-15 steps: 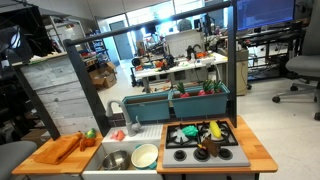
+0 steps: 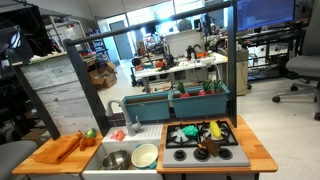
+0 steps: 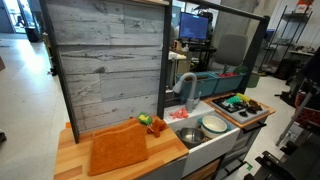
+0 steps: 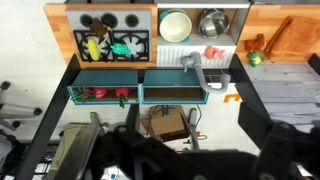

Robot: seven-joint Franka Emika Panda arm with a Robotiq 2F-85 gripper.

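Note:
My gripper stands open high above the toy kitchen in the wrist view, its dark fingers wide apart with nothing between them. On the stove (image 2: 205,155) lie a yellow object (image 2: 215,130), a green object (image 2: 190,131) and a dark brown item (image 2: 211,147). The sink (image 4: 197,35) holds a steel pot (image 4: 213,22) and a pale bowl (image 4: 177,25); a pink object (image 4: 213,52) rests near the faucet (image 4: 194,64). An orange towel (image 3: 117,147) covers part of the left counter, with a green and orange item (image 3: 146,120) near it.
A blue-green shelf (image 2: 150,110) with red and green items runs behind the stove and sink. Dark posts and a white plank wall (image 3: 113,65) rise at the counter's back. Bare wood (image 2: 252,150) shows right of the stove.

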